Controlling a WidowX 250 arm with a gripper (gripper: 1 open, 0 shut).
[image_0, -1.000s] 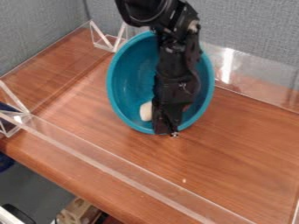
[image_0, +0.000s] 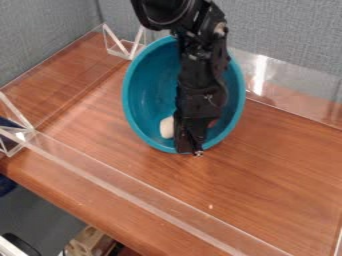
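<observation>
A large teal bowl (image_0: 146, 85) stands on the wooden table. The black arm reaches down over it from the top, and my gripper (image_0: 191, 148) is low at the bowl's near right, its tips by the near rim. Whether anything is between the fingertips is hard to tell at this size. A small white object (image_0: 167, 127) lies inside the bowl, left of my gripper and partly hidden by it.
The wooden tabletop (image_0: 267, 170) is clear to the right and left of the bowl. Clear panels edge the table at the back and front, with white brackets (image_0: 14, 135) at the left. Grey padded walls stand behind.
</observation>
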